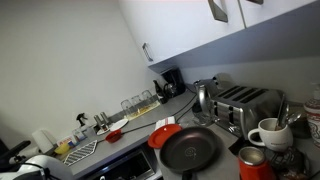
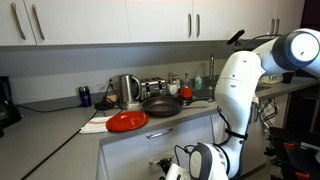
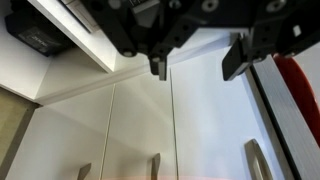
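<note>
In the wrist view my gripper is open, its two dark fingers apart with nothing between them. Beyond them are white cabinet fronts [image 3: 140, 120] with metal handles, one handle [image 3: 258, 158] at the lower right. Exterior view 2 has the gripper [image 2: 168, 166] low, in front of the white fronts and below the counter edge; its fingertips are hard to make out there. A drawer handle [image 2: 160, 133] shows just under the counter. Whether the gripper touches any front cannot be told.
On the counter are a red plate [image 2: 127, 121], a black pan [image 2: 161, 106], a kettle [image 2: 130, 88] and a toaster [image 1: 240, 105]. A white mug [image 1: 270, 133] and red canister [image 1: 254, 163] stand at the right. In the wrist view, a white-edged recess holds a black object [image 3: 40, 32].
</note>
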